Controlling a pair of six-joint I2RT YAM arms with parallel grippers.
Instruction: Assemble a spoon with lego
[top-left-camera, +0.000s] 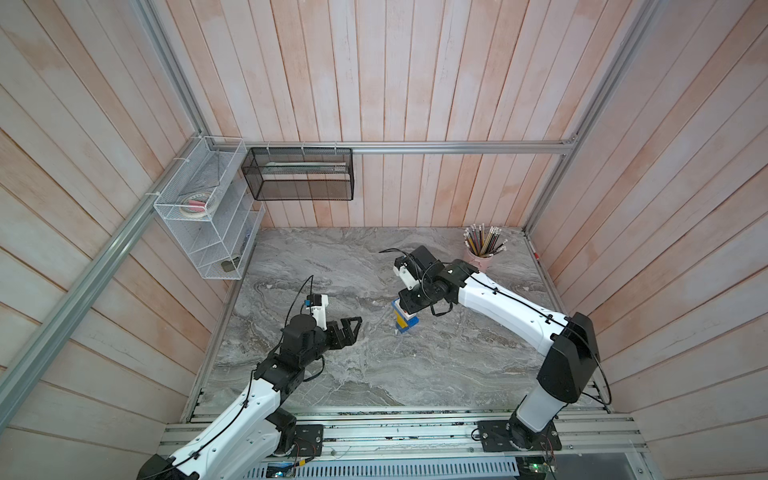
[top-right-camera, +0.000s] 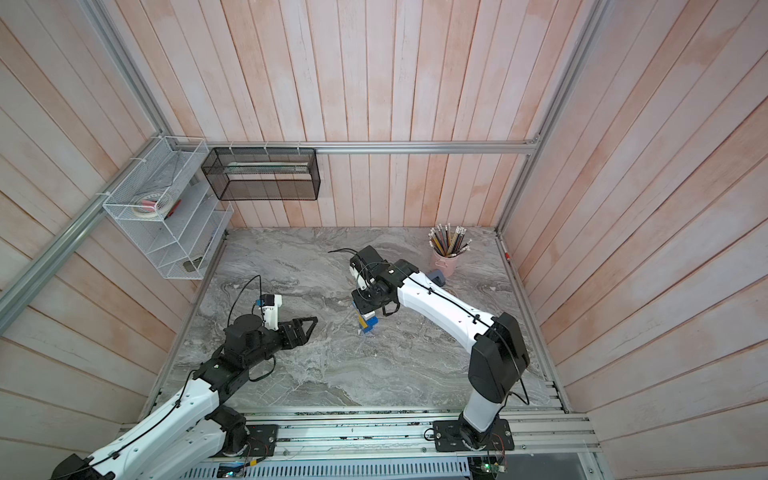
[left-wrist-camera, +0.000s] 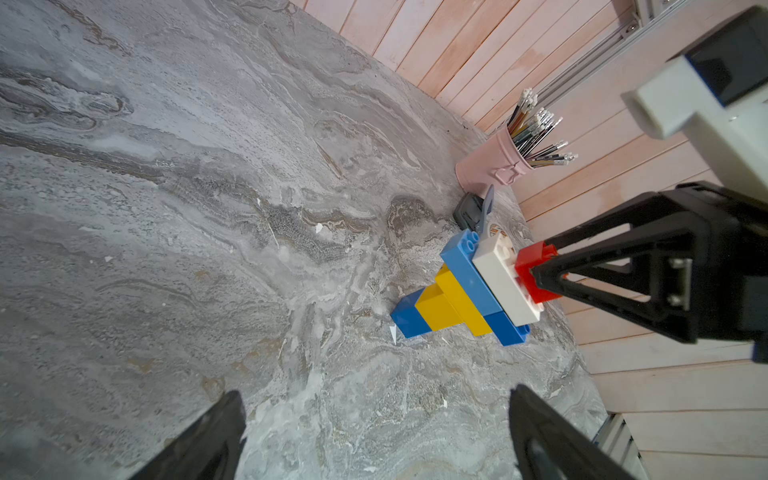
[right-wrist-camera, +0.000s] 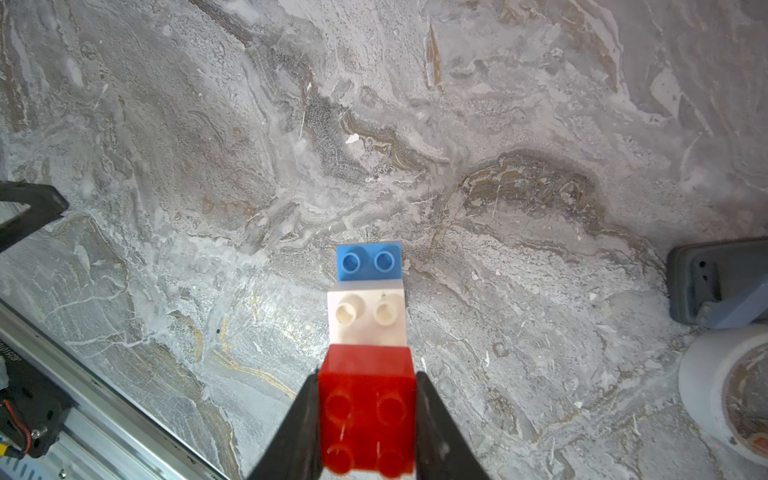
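A lego stack stands on the table: a blue brick (left-wrist-camera: 409, 315) at the base, yellow bricks (left-wrist-camera: 453, 302) above it, then a wider blue layer (left-wrist-camera: 472, 272) and a white brick (left-wrist-camera: 505, 276). My right gripper is shut on a red brick (right-wrist-camera: 368, 384) with studs showing. In the left wrist view the red brick sits against the white brick's top; whether its studs are fully pressed in, I cannot tell. Off to the left, above the table, my left gripper (top-left-camera: 352, 330) is open and empty; its blurred fingers (left-wrist-camera: 209, 436) are far apart.
Toward the back right are a pink cup of pencils and a small dark object (left-wrist-camera: 470, 212). A wire shelf (top-left-camera: 208, 208) and a black mesh basket (top-left-camera: 297, 173) hang by the walls. Much of the table is bare.
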